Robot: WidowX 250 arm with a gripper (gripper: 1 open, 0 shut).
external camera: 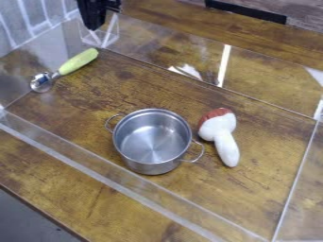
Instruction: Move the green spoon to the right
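The green-handled spoon (74, 65) lies on the wooden table at the far left, its metal bowl toward the lower left and its handle toward the upper right. Only the lower end of my dark gripper (94, 23) shows, at the top edge of the view. It is apart from the spoon, with the whole handle uncovered. The gripper's fingers are too small and dark to tell whether they are open or shut.
A steel pot (153, 141) with two side handles stands in the middle front. Right of it lies a white mushroom-like toy (222, 139) with a red top. Clear walls edge the table. Bare wood lies between spoon and pot.
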